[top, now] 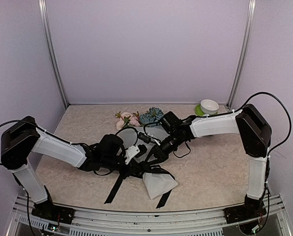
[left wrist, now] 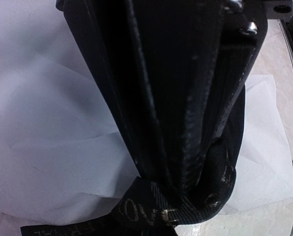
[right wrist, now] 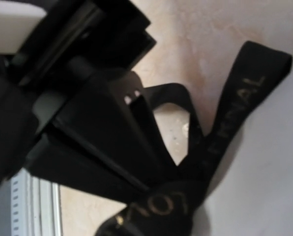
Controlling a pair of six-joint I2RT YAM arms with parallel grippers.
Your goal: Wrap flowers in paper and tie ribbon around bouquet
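The bouquet lies on the table: pink flowers (top: 127,119) and blue flowers (top: 151,116) face the back, and its white wrapping (top: 160,185) spreads at the front. A black lettered ribbon crosses the narrow waist, looped and bunched; one loop (right wrist: 245,88) stands up in the right wrist view. My left gripper is shut, its tips sunk among the ribbon folds. My right gripper is shut too, tips against the ribbon from the other side. Whether ribbon is pinched between either pair of fingers is hidden.
Two ribbon tails, left (top: 114,189) and right (top: 163,199), trail toward the front edge. A white bowl (top: 209,106) and a green plate (top: 199,110) stand at the back right. Both arms crowd the bouquet's middle; the table's right side is otherwise clear.
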